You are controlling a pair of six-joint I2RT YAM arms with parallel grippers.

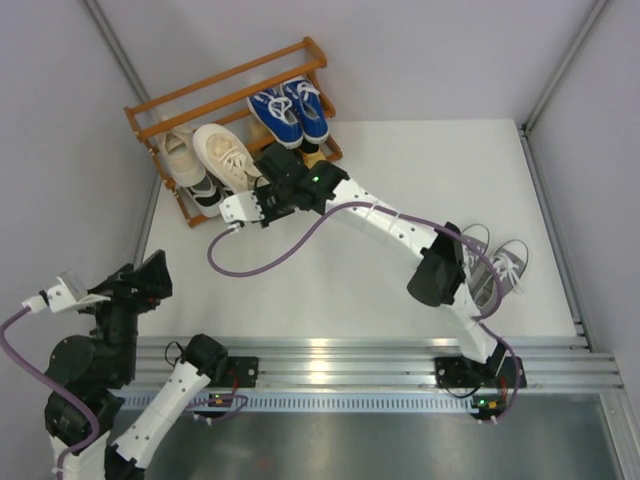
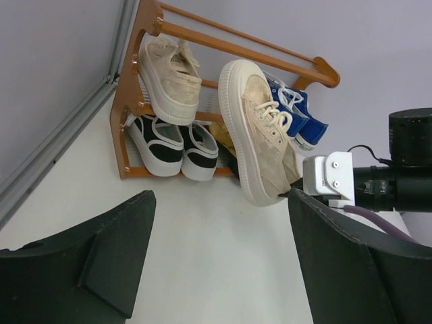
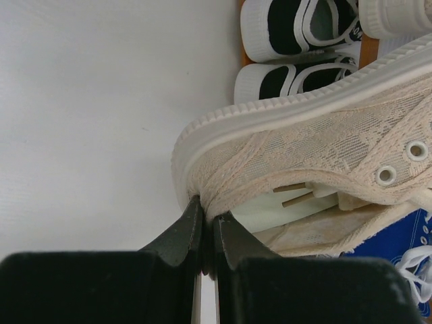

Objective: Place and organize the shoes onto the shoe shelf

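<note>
A cream canvas shoe (image 1: 222, 155) is raised in front of the wooden shelf (image 1: 218, 104), held by its heel end in my shut right gripper. In the left wrist view that shoe (image 2: 250, 135) tilts upright, partly covering the shelf. Another cream shoe (image 1: 180, 158) sits on the upper tier, blue shoes (image 1: 304, 110) at its right end. Black-and-white shoes (image 2: 155, 145) stand on the lower tier, with yellow ones (image 1: 312, 158) mostly hidden. My left gripper is open and empty, low at the left in the top view (image 1: 140, 280).
Two grey shoes (image 1: 500, 275) lie on the white table (image 1: 440, 160) at the right, partly behind the right arm. The table's middle below the shelf is clear. Walls border both sides.
</note>
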